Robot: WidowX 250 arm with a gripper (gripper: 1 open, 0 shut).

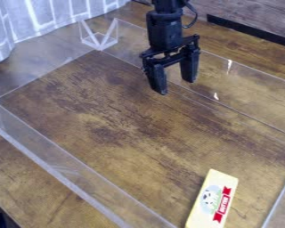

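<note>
The black gripper (173, 75) hangs open over the back middle of the wooden tray floor, its two fingers apart and nothing visible between them. A pale yellow box (212, 200) with a red label and a small cartoon face lies at the front right, well away from the gripper.
Clear plastic walls border the work area, with a white bracket (99, 36) at the back left corner. A white curtain (20, 20) is at the top left. The middle of the wooden floor (109, 125) is bare.
</note>
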